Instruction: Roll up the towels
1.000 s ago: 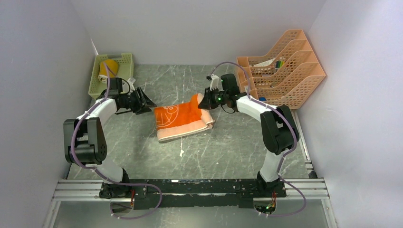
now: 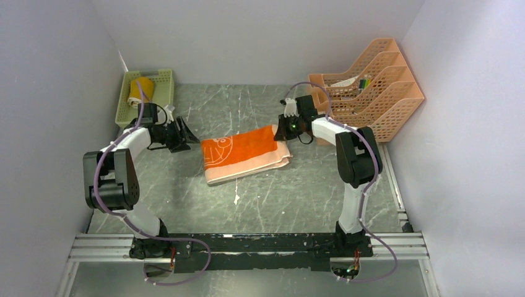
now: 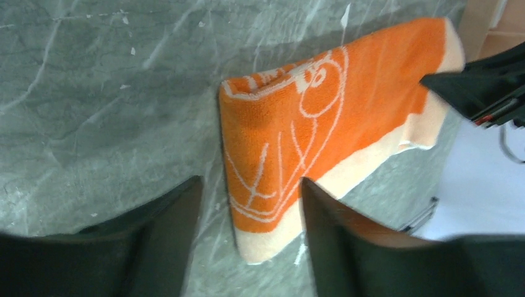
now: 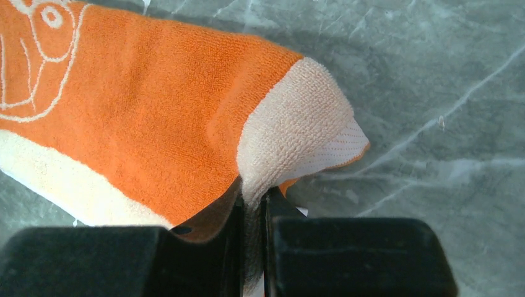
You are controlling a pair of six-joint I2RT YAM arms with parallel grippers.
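Note:
An orange and cream towel [image 2: 241, 151] with a white line drawing lies folded at the table's middle. Its right end is pinched in my right gripper [image 2: 280, 135], and in the right wrist view the cream border [image 4: 297, 111] bunches up between the fingers. My left gripper [image 2: 189, 139] stands open just left of the towel's left end, with nothing between its fingers; in the left wrist view its blurred fingertips flank that end of the towel [image 3: 260, 136].
A green basket [image 2: 164, 86] with a rolled yellow towel [image 2: 141, 86] sits at the back left. A peach tiered organizer [image 2: 377, 111] stands at the back right. The front of the grey table [image 2: 260, 207] is clear.
My right gripper has moved to the right with the towel's end, and that end now lies flatter and farther out. The left arm has barely moved.

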